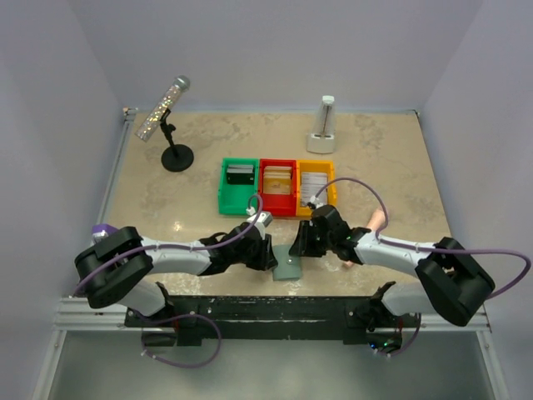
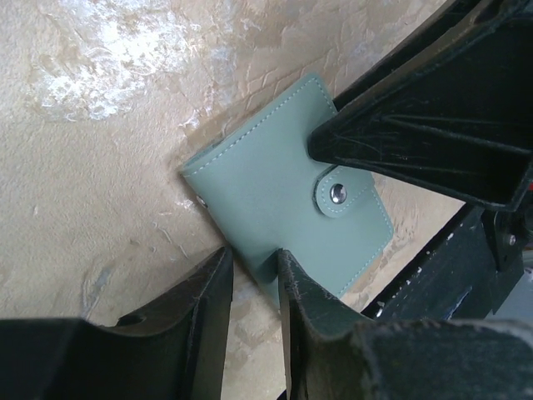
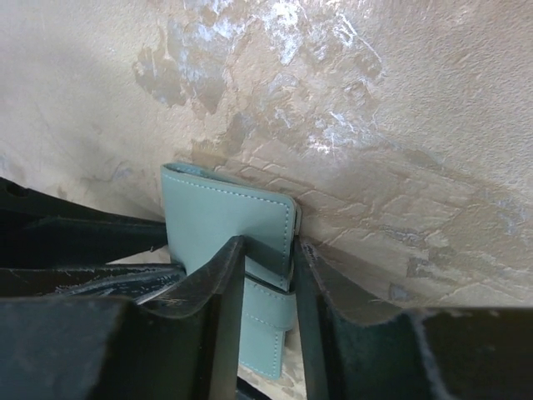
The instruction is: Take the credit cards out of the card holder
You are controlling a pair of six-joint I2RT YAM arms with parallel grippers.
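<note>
A pale green card holder (image 1: 287, 262) with stitched edges lies flat on the table near its front edge. Its rounded tab with a metal snap (image 2: 338, 193) shows in the left wrist view. My left gripper is shut on one side edge of the holder. At the opposite side, my right gripper stands part open, one finger over the holder and the other just beyond its edge. No credit cards can be seen at the holder; its inside is hidden.
Behind the grippers stand green (image 1: 222, 193), red (image 1: 276, 205) and yellow (image 1: 332, 193) bins with card-like items inside. A microphone on a stand (image 1: 177, 157) is at back left, a white metronome-like object (image 1: 323, 133) at the back. A pinkish object (image 1: 376, 220) lies right, partly behind the right arm.
</note>
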